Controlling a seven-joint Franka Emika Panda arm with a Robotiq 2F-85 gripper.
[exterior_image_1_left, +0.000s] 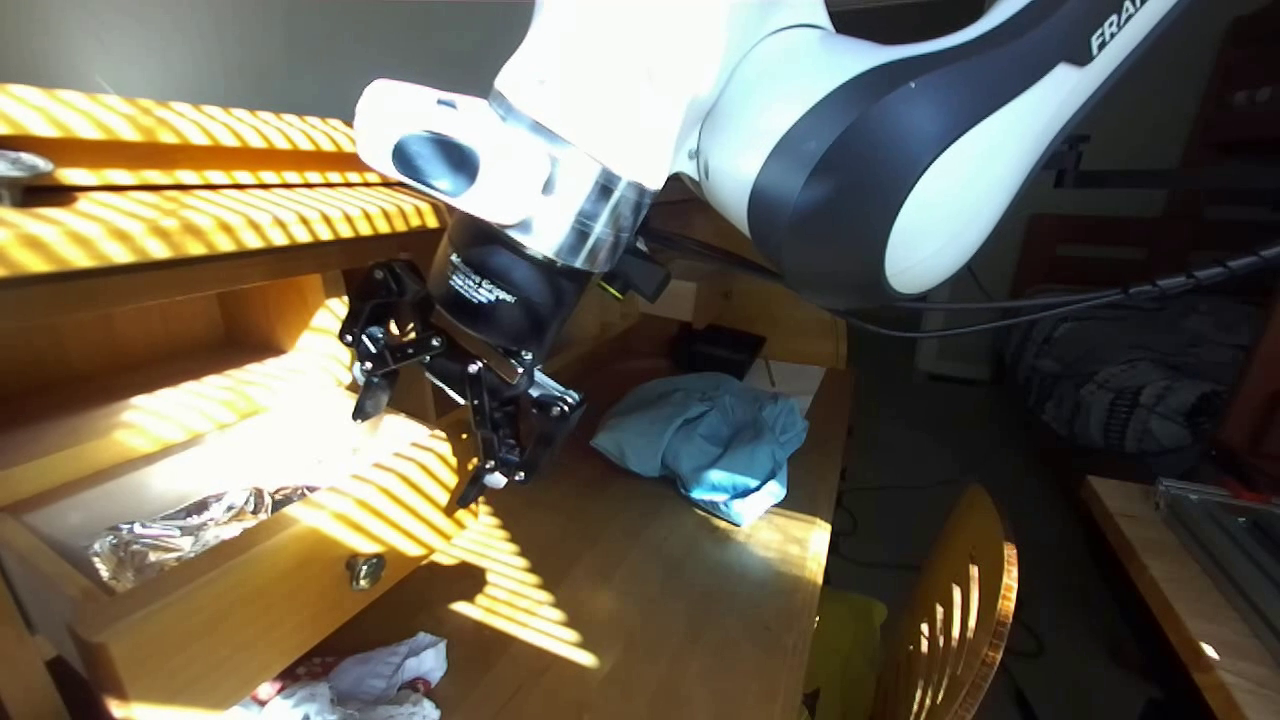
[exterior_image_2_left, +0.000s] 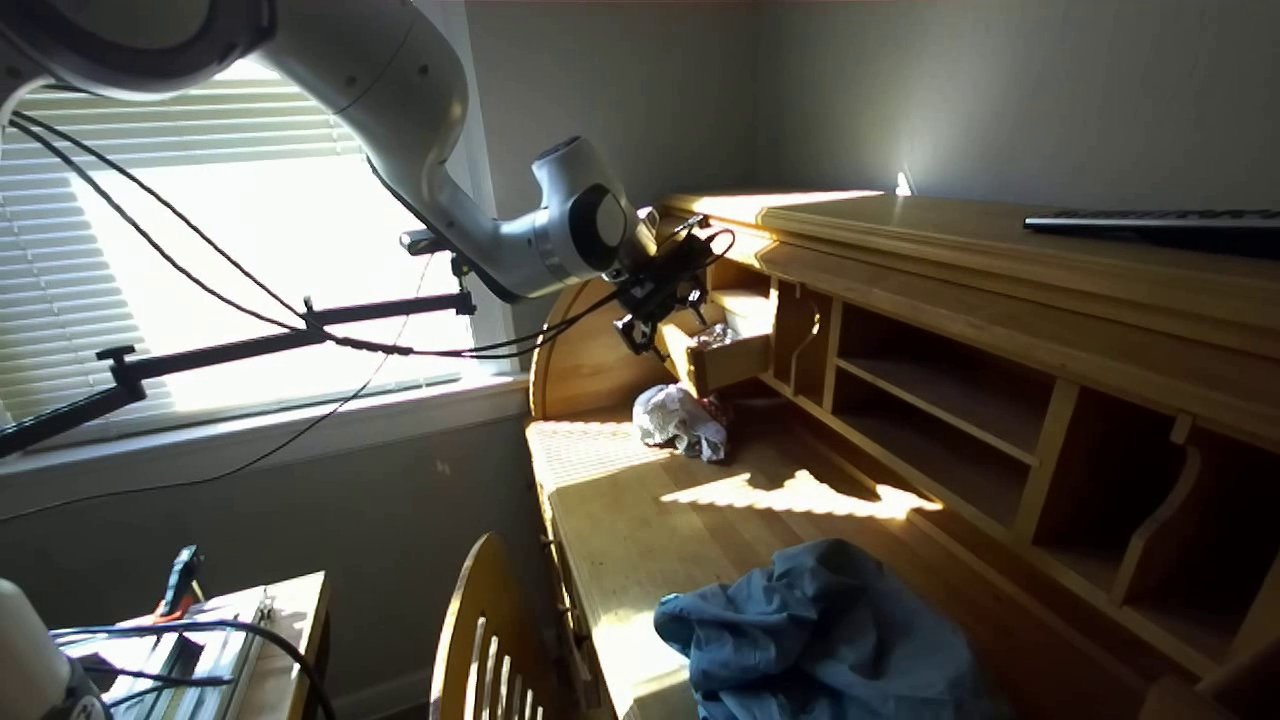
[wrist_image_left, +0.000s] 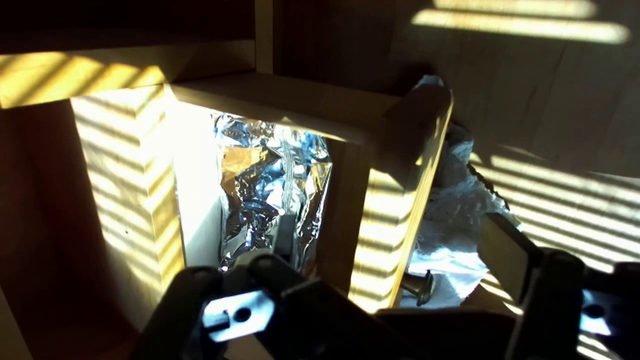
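A small wooden drawer (exterior_image_1_left: 258, 588) is pulled out of the desk, with crumpled shiny foil packaging (wrist_image_left: 264, 180) lying inside it. My gripper (exterior_image_1_left: 422, 446) is open above the drawer's far end in exterior view 1, and no object shows between its fingers. In the wrist view one finger (wrist_image_left: 284, 237) overlaps the foil, while the other finger pad (wrist_image_left: 507, 255) appears past the drawer front, over the cloth. Whether any finger touches the drawer cannot be told. The drawer's round knob (exterior_image_1_left: 365, 570) is on its front face.
A white and red crumpled cloth (exterior_image_2_left: 680, 420) lies on the desktop below the drawer. Farther along, a blue cloth (exterior_image_1_left: 708, 438) rests on the desk (exterior_image_1_left: 672, 600). Bare desktop lies between the two cloths. A wooden chair (exterior_image_1_left: 960, 600) stands beside the desk.
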